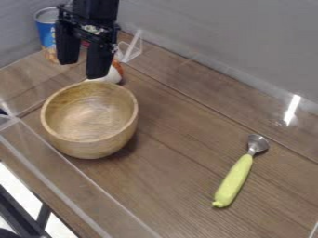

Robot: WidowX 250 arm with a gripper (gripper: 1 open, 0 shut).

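The black gripper (84,59) hangs open at the upper left, above and behind a wooden bowl (89,119), with nothing visible between its fingers. The bowl is empty and rests on the wooden counter. A utensil (236,177) with a pale yellow-green handle and a metal head lies at the right of the counter.
Behind the gripper stand a blue can (48,26) and a small white and orange object (111,74), partly hidden, by the back wall. The middle and right of the counter (180,112) are mostly clear. The counter's edge runs along the lower left.
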